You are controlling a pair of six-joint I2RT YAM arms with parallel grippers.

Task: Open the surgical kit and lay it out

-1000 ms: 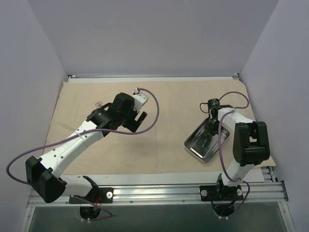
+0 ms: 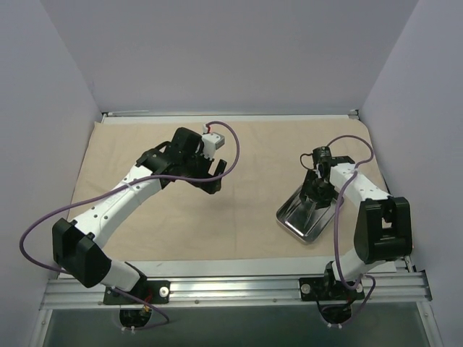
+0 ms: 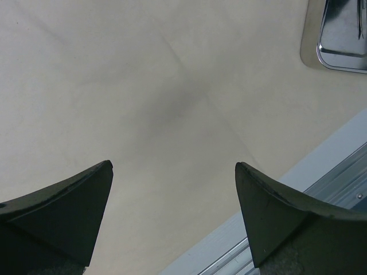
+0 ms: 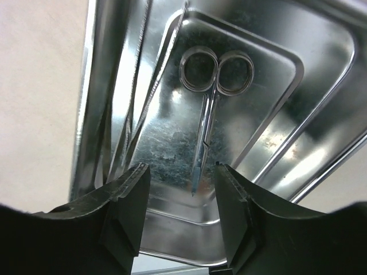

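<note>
The metal tray (image 2: pixel 309 233) lies at the right of the table. In the right wrist view a pair of scissors (image 4: pixel 205 140) rests on its floor, ring handles pointing away from my gripper. Two slim metal instruments (image 4: pixel 153 91) lie along the left side of the tray. My right gripper is over the tray, its fingers apart, with the scissors' tips showing in the gap; no contact is visible. Near the middle of the table, my left gripper (image 2: pixel 217 178) stands open above bare cloth, holding nothing.
A beige cloth (image 2: pixel 253 159) covers the table, clear between the arms and at the back. The left arm hides part of the cloth's left side. A metal rail (image 2: pixel 231 285) runs along the front edge.
The left gripper has shifted slightly right and away from the front edge, and its arm now covers a ring-shaped item on the left cloth. The right arm has shifted a little over the tray.
</note>
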